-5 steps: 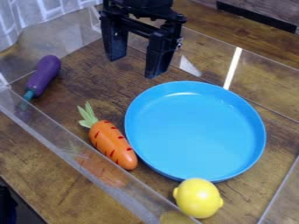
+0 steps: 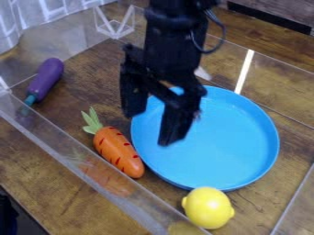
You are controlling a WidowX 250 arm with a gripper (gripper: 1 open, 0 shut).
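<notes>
My gripper (image 2: 161, 106), dark and motion-blurred, hangs low over the left half of a blue plate (image 2: 233, 147), its fingers spread open; I see nothing held between them. An orange toy carrot (image 2: 119, 151) with green leaves lies just left of the plate, below the gripper's left side. A yellow lemon (image 2: 208, 207) rests near the front, below the plate. A purple eggplant (image 2: 47, 78) lies at the far left.
Clear plastic walls edge the wooden surface (image 2: 86, 202) at the left and right. Bare wood shows at the back right and between the eggplant and the arm.
My gripper has come down and forward from the back of the surface to over the plate's left part. The toys and plate have not moved.
</notes>
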